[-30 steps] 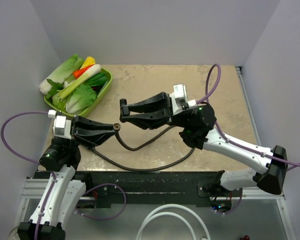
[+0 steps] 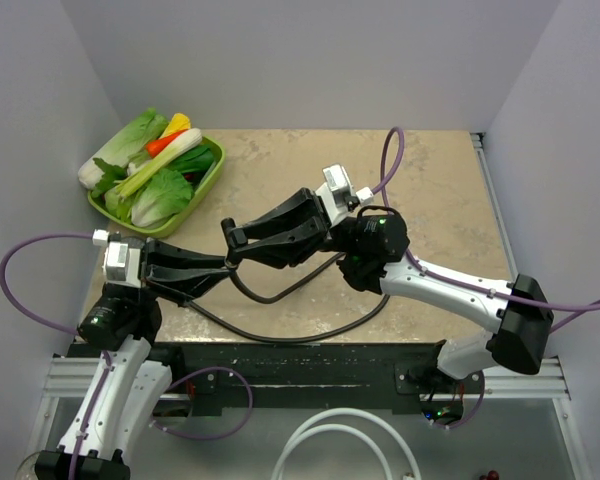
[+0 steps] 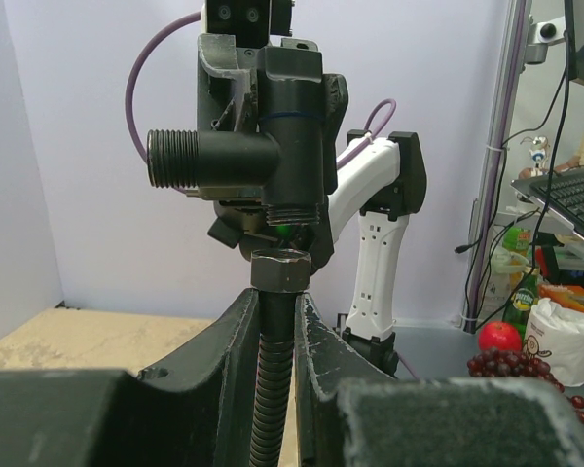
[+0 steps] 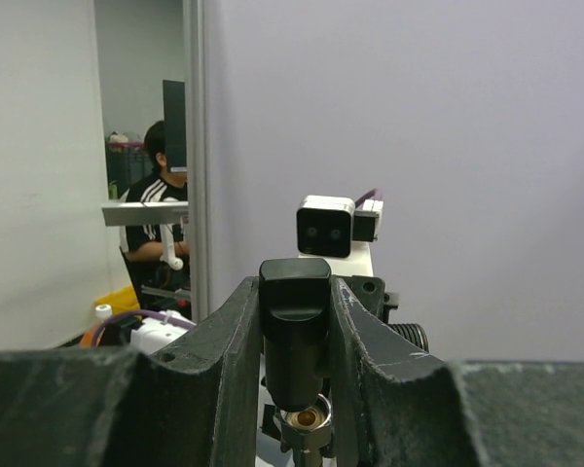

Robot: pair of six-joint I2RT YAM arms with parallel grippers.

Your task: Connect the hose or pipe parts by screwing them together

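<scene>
My left gripper (image 2: 223, 266) is shut on the black hose (image 3: 271, 399) just under its hex nut (image 3: 280, 270), which points upward. Just above the nut, my right gripper (image 2: 234, 240) is shut on a black threaded tee fitting (image 3: 236, 158), its lower threaded end facing the nut with a small gap in the left wrist view. In the right wrist view the nut's open bore (image 4: 308, 418) shows below the fitting. The rest of the hose (image 2: 310, 335) loops across the worktop.
A green basket of vegetables (image 2: 195, 208) stands at the back left of the beige worktop (image 2: 440, 180). Walls close in at the back and sides. White tubing (image 2: 345, 415) lies below the front edge.
My right gripper has moved left with the fitting, from right of the hose end to over it. My left gripper has barely moved.
</scene>
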